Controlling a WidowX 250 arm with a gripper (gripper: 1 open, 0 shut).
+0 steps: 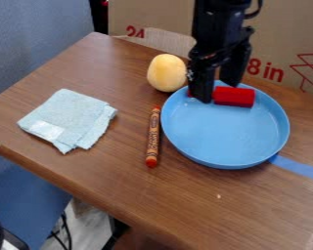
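Note:
My black gripper [215,76] hangs over the back part of a blue plate [222,137], its fingers reaching down at either side, the left one in front of the left end of a red block [234,96] on the plate. Its fingers look apart; whether they touch the block is unclear.
A yellow rounded object [164,72] stands behind the plate to the left. A brown stick with a red end [154,137] lies left of the plate, and a folded pale cloth [67,121] further left. A cardboard box [284,39] backs the table. The front of the table is clear.

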